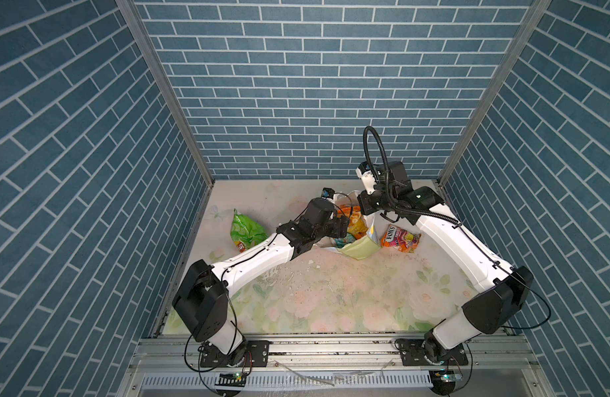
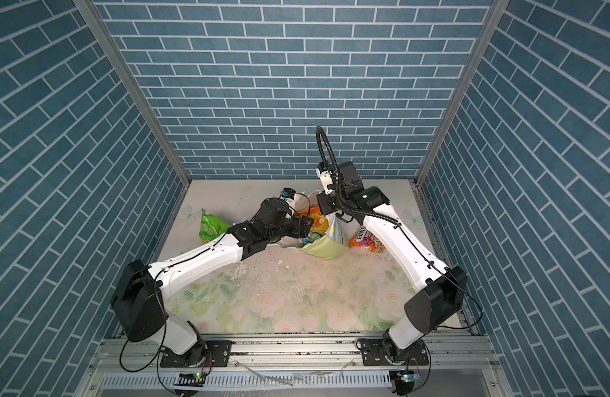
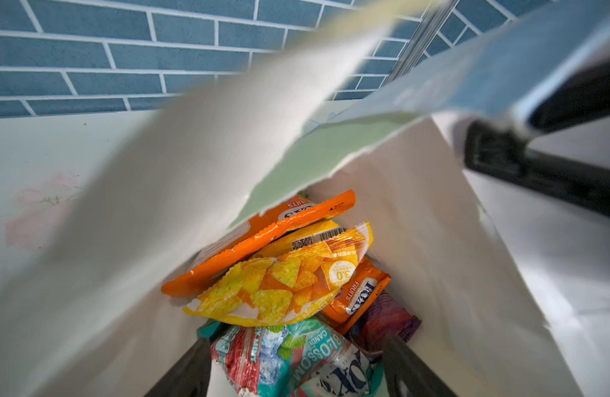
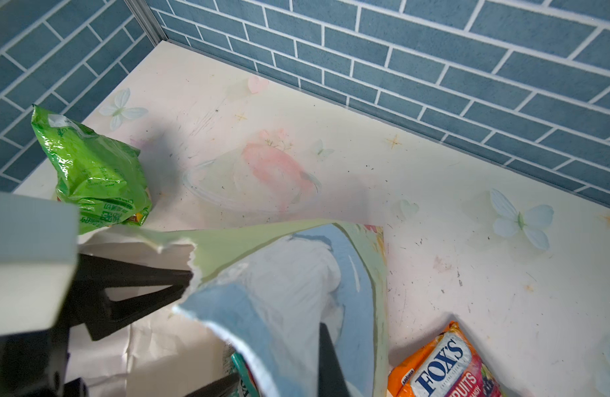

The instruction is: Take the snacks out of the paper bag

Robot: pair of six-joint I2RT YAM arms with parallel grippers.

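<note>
The paper bag (image 1: 362, 248) stands mid-table, its mouth wide. My right gripper is shut on the bag's thin rim. My left gripper reaches into the bag with its fingers (image 3: 189, 370) apart, one on each side of a teal and red candy pack (image 3: 271, 357). Whether the fingers touch that pack cannot be told. Deeper inside lie a yellow chips bag (image 3: 278, 284), an orange packet (image 3: 265, 238), a small orange Fox's packet (image 3: 354, 294) and a purple packet (image 3: 384, 324).
A green snack bag (image 1: 246, 229) sits on the table at the left. To the bag's right lies an orange and pink Fox's pack (image 1: 400, 238). The table's front (image 1: 318, 301) is clear, and brick-patterned walls enclose the back and sides.
</note>
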